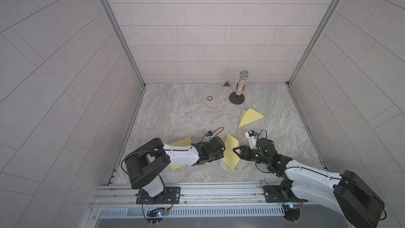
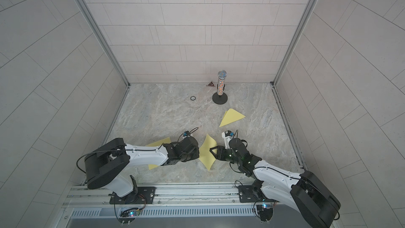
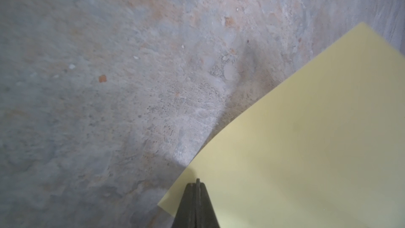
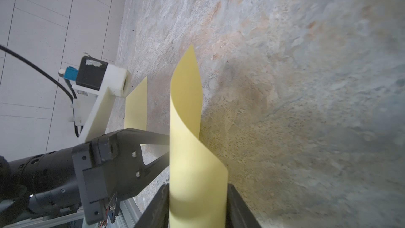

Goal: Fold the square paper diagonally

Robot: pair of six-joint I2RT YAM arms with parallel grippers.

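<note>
A yellow paper lies between the two grippers at the front middle, its right side bent upward in a curl. My left gripper is shut, its tips over one corner of the sheet; whether that corner is pinched or only pressed does not show. In the right wrist view, the raised yellow paper stands between the parted fingers of my right gripper. The left gripper's fingertips are hidden behind the curl there.
A folded yellow triangle lies at the back right. Under my left arm, another yellow sheet is partly covered. Farther back stand a microphone-like object, a small ring and a small dark triangle. The back left is clear.
</note>
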